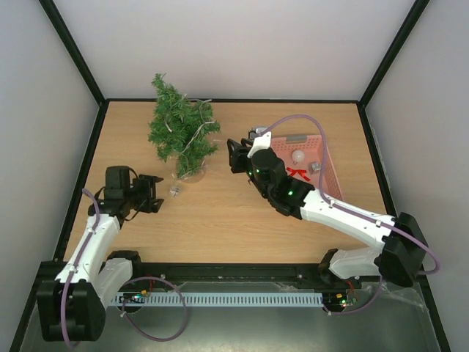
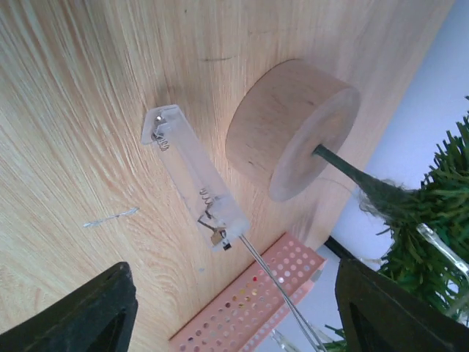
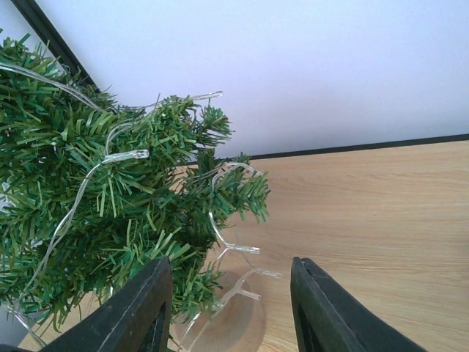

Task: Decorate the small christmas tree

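The small green tree (image 1: pixel 181 128), wrapped in clear wire lights, stands at the back left on a round wooden base (image 2: pixel 265 125). A clear battery box (image 2: pixel 192 176) with a wire lies beside the base. My left gripper (image 1: pixel 155 193) is low at the left of the box, fingers apart with nothing between them in its wrist view. My right gripper (image 1: pixel 236 156) hangs to the right of the tree, fingers apart and empty, facing the tree's lights and branches (image 3: pixel 110 191).
A pink basket (image 1: pixel 328 176) on the right holds a white ball (image 1: pixel 298 156), red bows (image 1: pixel 299 173) and a silver ornament (image 1: pixel 314 167), partly behind my right arm. The front middle of the wooden table is clear.
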